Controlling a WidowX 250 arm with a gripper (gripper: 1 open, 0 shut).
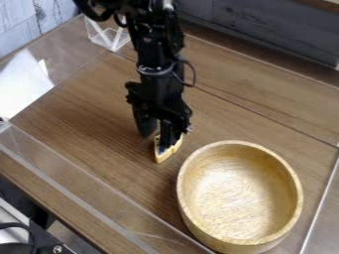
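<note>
My black gripper (159, 127) hangs low over the wooden table, its fingers open around a small yellow, white and blue object (166, 150) lying on the surface. The gripper's fingers partly hide the object. A light wooden bowl (239, 193) stands at the lower right, just beside the object.
The table (86, 119) is clear to the left of the gripper and behind the bowl. A clear angular object (109, 30) stands at the back left. A wall (252, 20) runs along the back, and cables show at the bottom left.
</note>
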